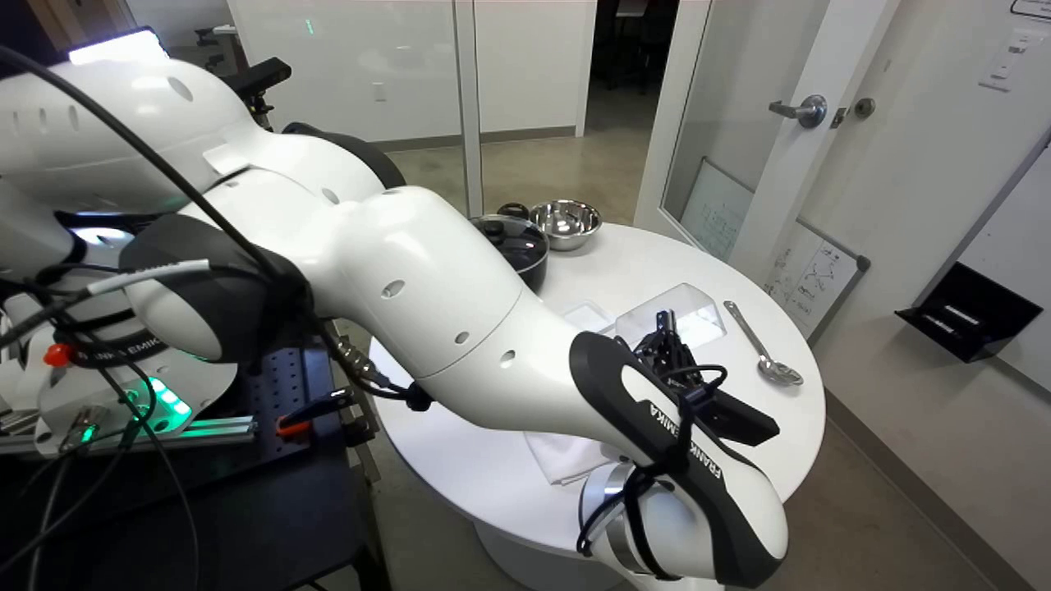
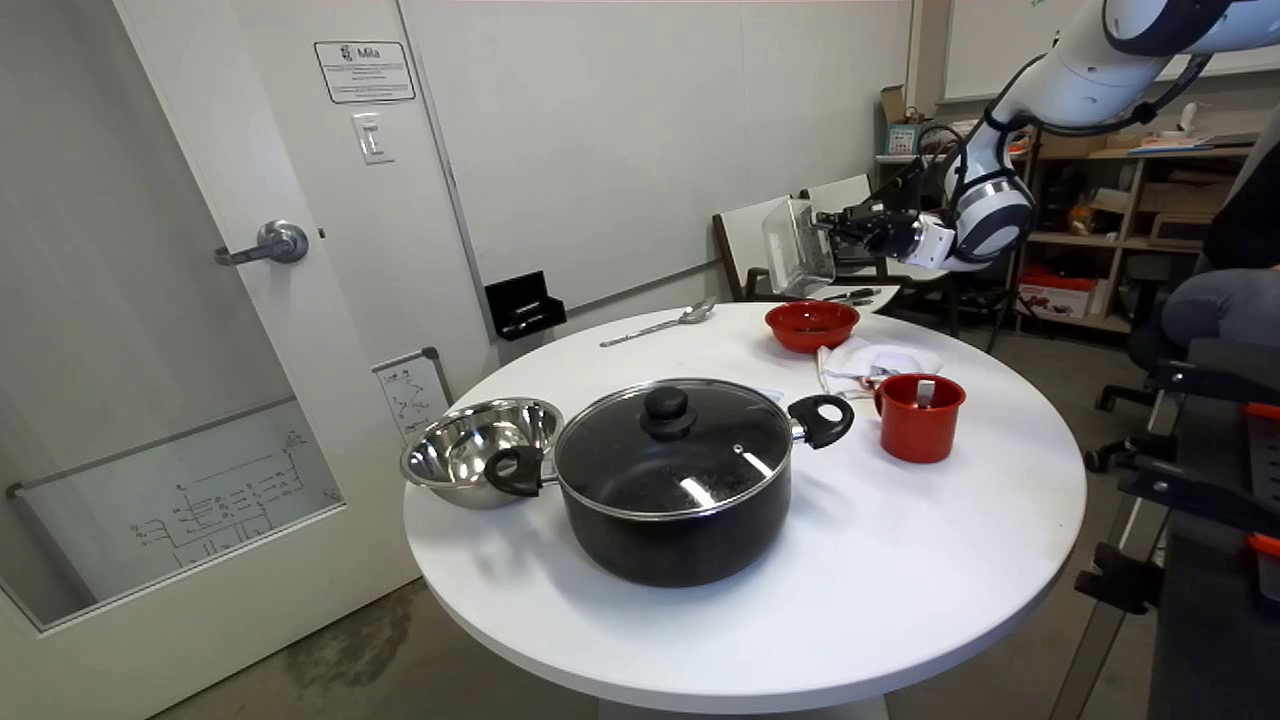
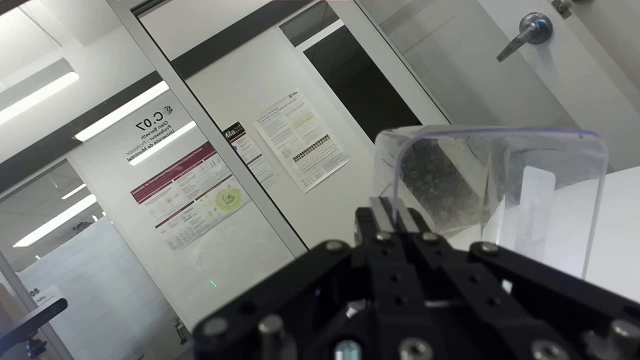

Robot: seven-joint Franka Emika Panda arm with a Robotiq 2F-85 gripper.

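A clear plastic container [image 3: 540, 135] is pinched by one wall between the fingers of my gripper, which is shut on it. In exterior view 2 the clear container [image 2: 786, 250] is tilted on its side in the air, its base turned away from the gripper [image 2: 825, 222]. It hangs above the far part of the table, over a red bowl [image 2: 812, 326]. From exterior view 1, the container [image 1: 680, 310] shows just beyond the black fingers, and the arm hides the bowl.
On the white table [image 2: 912, 576] stand a lidded black pot [image 2: 678, 546], a steel bowl [image 2: 462, 450] and a red mug [image 2: 921, 430] with something in it. A white cloth [image 2: 882, 360] lies by the red bowl, and a slotted spoon [image 2: 660, 325] near the far edge. The front right is clear.
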